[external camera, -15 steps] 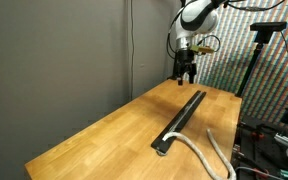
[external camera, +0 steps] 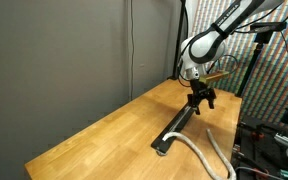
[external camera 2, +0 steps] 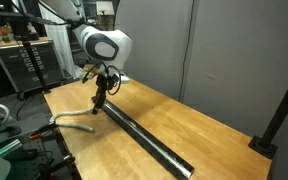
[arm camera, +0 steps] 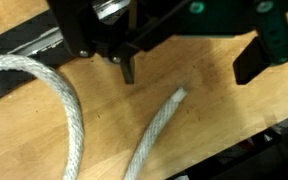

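My gripper (external camera: pixel 201 104) is open above the table, with its two fingers set wide apart in the wrist view and nothing between them. A white rope (external camera: pixel 190 144) curves over the table, one end resting by the near end of a long black channel (external camera: pixel 174 131). The rope's other end lies beside it. From the wrist, this other end has its tip just below the gap between the fingers, while the curved part (arm camera: pixel 69 105) passes to the left. The channel's far part is hidden behind the gripper in exterior view 1.
Bare wooden table (external camera 2: pixel 204 125) spreads widely on one side of the channel. A grey wall (external camera: pixel 64 70) stands behind it. Dark equipment (external camera: pixel 276 145) and cables crowd the table's edge near the rope.
The gripper has come lower and toward the camera in exterior view 1, from the table's far end to above the channel. Rope and channel have stayed put.
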